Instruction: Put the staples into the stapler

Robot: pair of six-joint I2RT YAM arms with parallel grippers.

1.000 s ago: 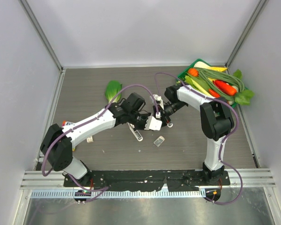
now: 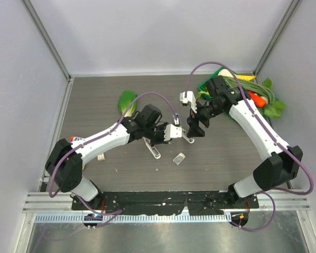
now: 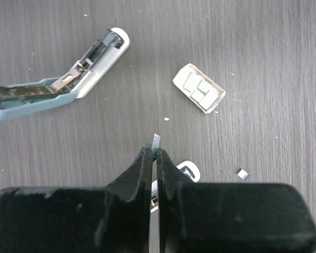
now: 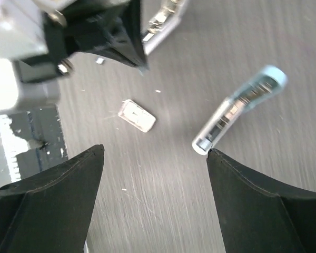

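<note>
My left gripper is shut on a small silvery staple strip, its end poking out past the fingertips. Below it, partly hidden by the fingers, lies a white stapler. A second stapler, white with a pale blue part, lies opened out on the table with its inner metal track showing. My right gripper stands open above the table, the fingers wide apart and nothing between them. A small pale box with staple pieces in it lies by itself.
A tiny loose staple piece is on the table near the white stapler. The green vegetable basket stands at the back right, a leafy cabbage at the back. Bare table stretches across the front right.
The right arm has swung away from the left gripper, to the right, and its elbow now stands further out. The left arm looks almost still.
</note>
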